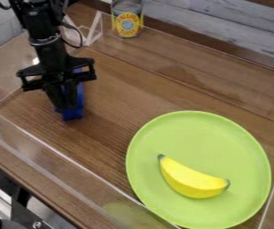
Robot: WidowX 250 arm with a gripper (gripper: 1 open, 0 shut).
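The black gripper (63, 88) is low over the wooden table at the left, around a dark blue object (72, 110) that it mostly hides; whether its fingers grip the object cannot be told. A yellow banana (192, 180) lies in a green plate (200, 134) at the lower right.
A can with a yellow label (126, 20) stands at the back. Clear plastic edging runs along the left. The middle and right rear of the wooden table (187, 76) are bare.
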